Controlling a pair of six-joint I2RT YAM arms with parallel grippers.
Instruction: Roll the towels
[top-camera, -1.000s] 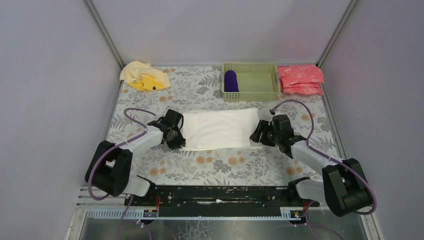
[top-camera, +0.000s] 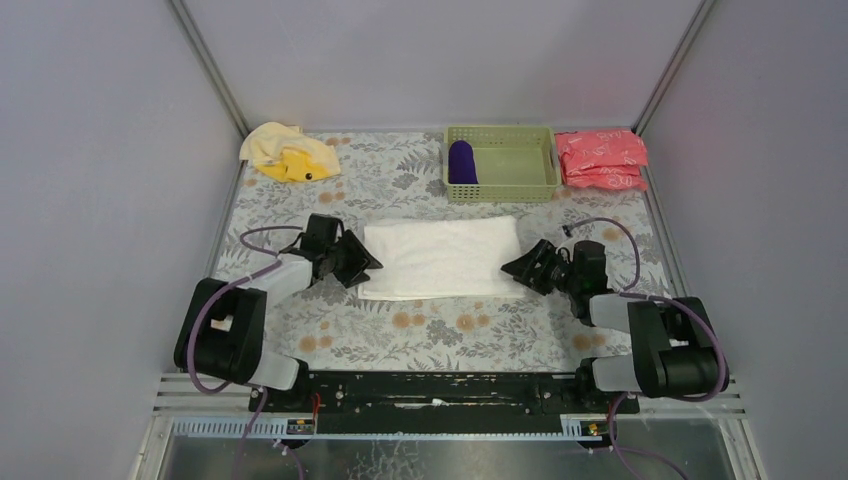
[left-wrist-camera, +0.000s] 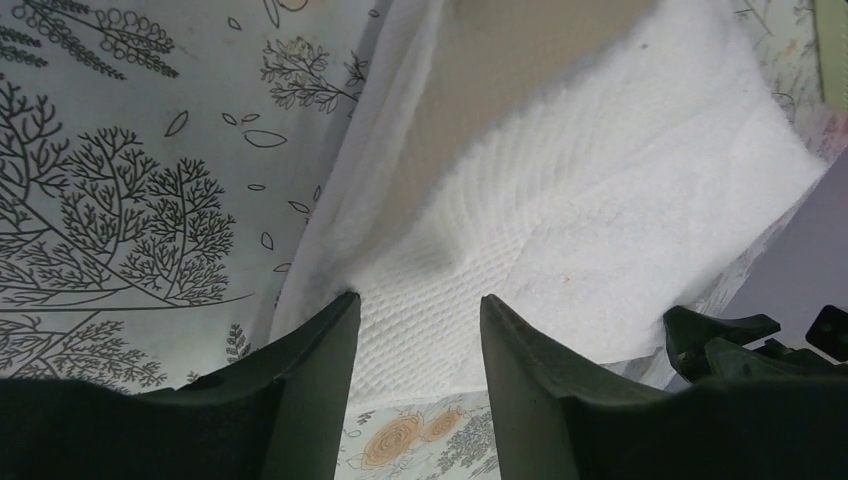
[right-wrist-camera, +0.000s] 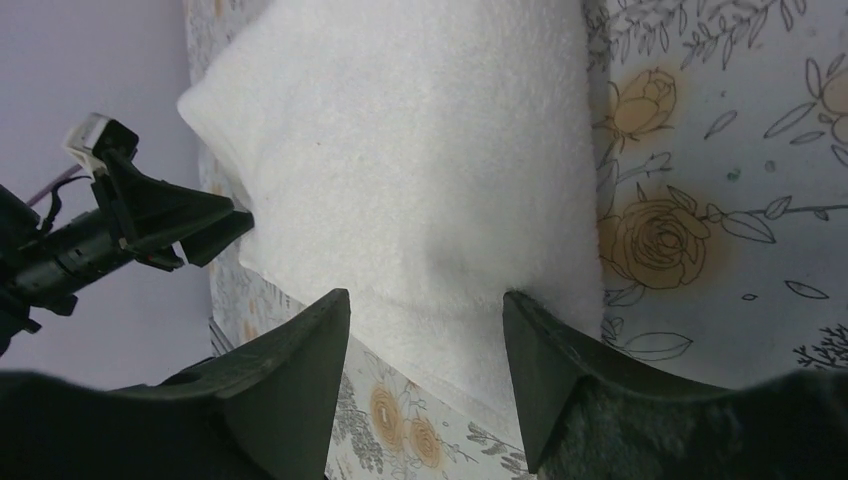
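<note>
A white towel (top-camera: 442, 258) lies folded into a wide rectangle on the patterned table, its long sides running left to right. At its left end is my left gripper (top-camera: 364, 263); in the left wrist view its fingers (left-wrist-camera: 318, 375) stand apart over the towel's edge, with nothing pinched between them. My right gripper (top-camera: 520, 275) is at the right end, fingers (right-wrist-camera: 300, 375) spread wide above the towel (right-wrist-camera: 420, 200). Whether the fingertips touch the cloth is hard to tell in either wrist view.
At the back stands a green basket (top-camera: 515, 165) holding a purple roll (top-camera: 462, 163). A red cloth (top-camera: 602, 158) lies to its right. Yellow cloth (top-camera: 290, 152) is bunched at the back left. The table in front of the towel is clear.
The left gripper has shifted at the towel's left end. The right gripper shifted outward at the right end. The towel looks unchanged.
</note>
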